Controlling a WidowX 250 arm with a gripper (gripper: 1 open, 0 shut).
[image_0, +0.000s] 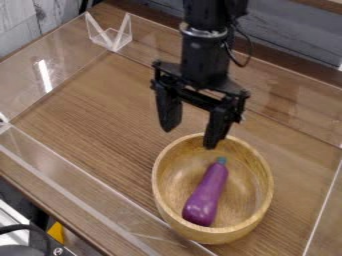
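My black gripper (197, 116) hangs in the upper middle over the light wooden table, open, its two dark fingers spread apart just above the back rim of a yellow bowl (171, 180). A long purple eggplant-like object (203, 196) lies inside the bowl, below the gripper. Nothing shows between the fingers.
A clear plastic V-shaped piece (110, 35) stands at the back left near the table's edge. The table (74, 120) is otherwise bare on the left and on the right. A dark round object (24, 243) is at the bottom left corner.
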